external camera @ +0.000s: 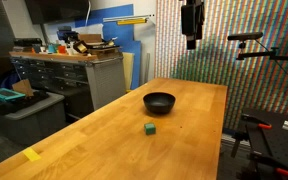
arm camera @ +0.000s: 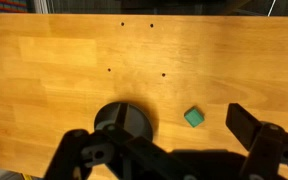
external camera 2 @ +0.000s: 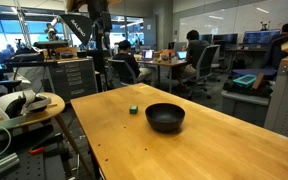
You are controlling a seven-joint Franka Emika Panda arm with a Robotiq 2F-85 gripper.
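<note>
A small green block (external camera: 150, 128) lies on the wooden table, close to a black bowl (external camera: 159, 103). From the other side, both the block (external camera 2: 133, 109) and the bowl (external camera 2: 165, 118) rest on the tabletop, a short gap apart. High above the table hangs my gripper (external camera: 191, 44). Looking down in the wrist view, the gripper has its fingers spread wide with nothing held. The block (arm camera: 194, 117) shows between the fingers, far below them, and the bowl (arm camera: 124, 119) is partly hidden behind the left finger.
Most of the wooden table (external camera 2: 199, 150) is clear. A strip of yellow tape (external camera: 31, 154) marks its near left part in exterior view 1. Beyond stands a grey cabinet (external camera: 79, 85) with tools on top. People sit at desks in the background.
</note>
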